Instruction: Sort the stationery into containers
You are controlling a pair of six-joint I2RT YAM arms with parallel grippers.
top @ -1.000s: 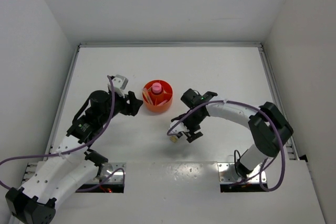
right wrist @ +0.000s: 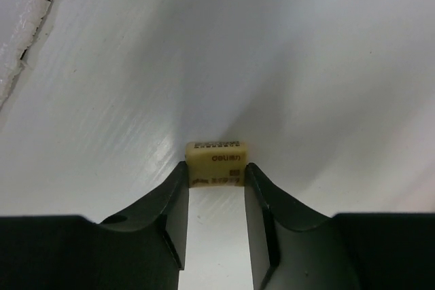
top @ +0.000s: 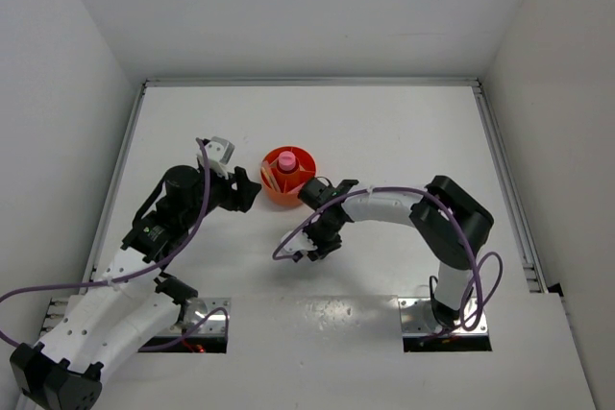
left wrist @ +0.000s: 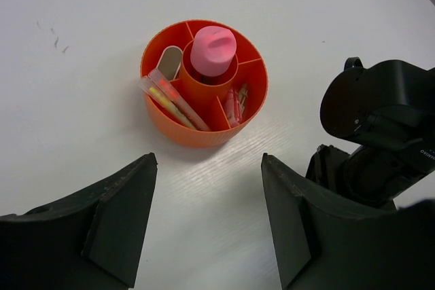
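Note:
A small yellowish printed box (right wrist: 216,164) is pinched between the fingertips of my right gripper, low over the white table in the right wrist view. From above, the right arm hides that box. The round orange container (top: 283,196) stands near the table's middle. In the left wrist view its compartments show a pink object (left wrist: 213,51) upright in the central cup, two clear-and-coloured sticks (left wrist: 173,102) at the left, a grey rounded piece (left wrist: 170,64) behind them, and small reddish items (left wrist: 234,107) at the right. My left gripper is open and empty, to the left of the container.
The right arm (top: 384,206) reaches across the table just in front of the container. Bare white table (top: 404,132) lies behind and to the right. The table's near edge (right wrist: 27,49) shows at upper left in the right wrist view.
My right gripper moved left and down to the yellowish box, and its fingers came together on it. The left arm and the container stayed put.

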